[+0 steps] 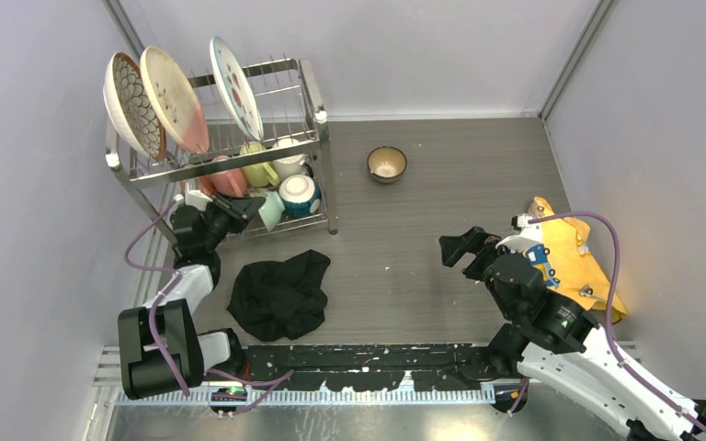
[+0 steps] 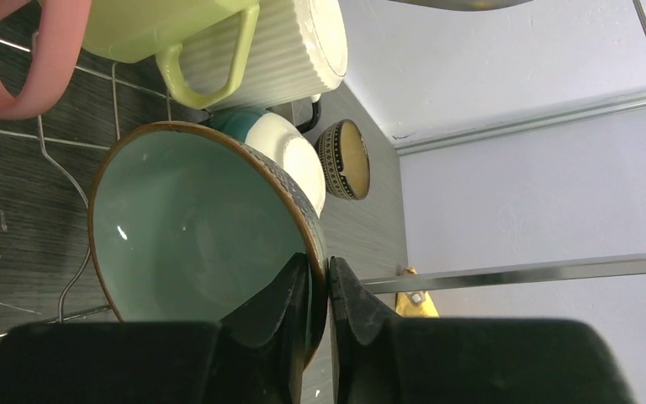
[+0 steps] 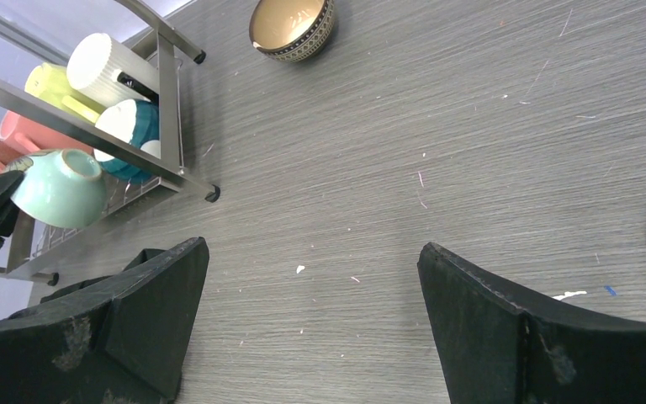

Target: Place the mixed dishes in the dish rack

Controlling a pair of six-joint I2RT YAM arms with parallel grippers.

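In the dish rack [image 1: 321, 184], my left gripper [image 1: 254, 206] is shut on the rim of a mint-green bowl [image 2: 189, 227], which sits tilted on its side on the lower tier [image 3: 63, 189]. Around it are pink mugs [image 1: 229, 180], a light-green mug [image 2: 126, 25], a white mug [image 2: 261, 55] and a teal-and-white cup [image 1: 300, 197]. Three large plates or bowls [image 1: 175, 99] stand upright on the upper tier. A small patterned bowl [image 1: 387, 163] sits on the counter right of the rack. My right gripper [image 1: 460, 254] is open and empty over the counter.
A crumpled black cloth [image 1: 278, 296] lies in front of the rack. A yellow cloth [image 1: 588, 271] lies at the right, under the right arm. The middle of the counter [image 1: 423, 211] is clear. Walls bound the sides and back.
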